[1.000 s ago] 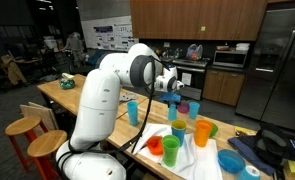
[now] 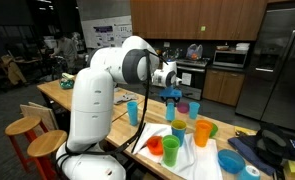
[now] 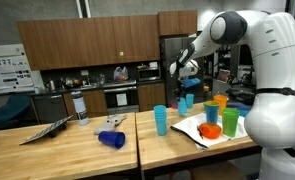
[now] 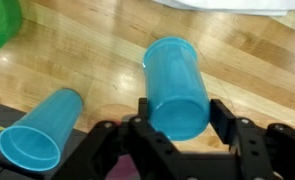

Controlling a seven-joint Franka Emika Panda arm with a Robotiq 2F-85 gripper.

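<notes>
In the wrist view a light-blue cup (image 4: 177, 88) stands between the two fingers of my gripper, its round base towards the camera. The fingers are shut on it near the rim. From exterior view 1, the gripper (image 2: 171, 97) is at the far part of the table, directly over the blue cup (image 2: 170, 113). A second blue cup (image 4: 49, 128) is left of the gripper in the wrist view, apart from it. Whether the held cup touches the table cannot be told.
A white cloth (image 2: 195, 158) covers part of the near table, with an orange cup (image 2: 202, 133), a green cup (image 2: 170, 151) and an orange bowl (image 2: 155, 145) on it. A blue bowl (image 2: 231, 161) sits at the right. In exterior view 2, a dark-blue cup (image 3: 112, 139) lies on its side.
</notes>
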